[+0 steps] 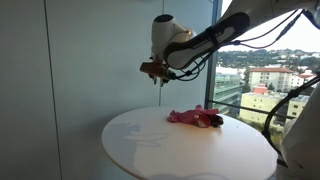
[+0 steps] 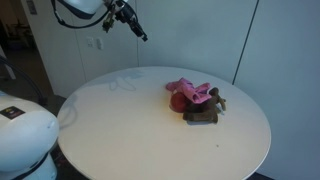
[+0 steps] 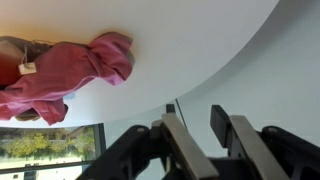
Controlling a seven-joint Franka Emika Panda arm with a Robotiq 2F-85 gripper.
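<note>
A pink cloth lies crumpled on the round white table, over or against a red rounded thing and a brown soft object. In the wrist view the pink cloth is at the left, well apart from the fingers. My gripper hangs high above the table's far side, left of the pile. The wrist view shows a gap between the gripper's fingers and nothing in it. In exterior view 2 the gripper is at the top, clear of everything.
Most of the round white table is bare, especially its front and left. A window stands behind the table on the right, and plain wall panels on the left.
</note>
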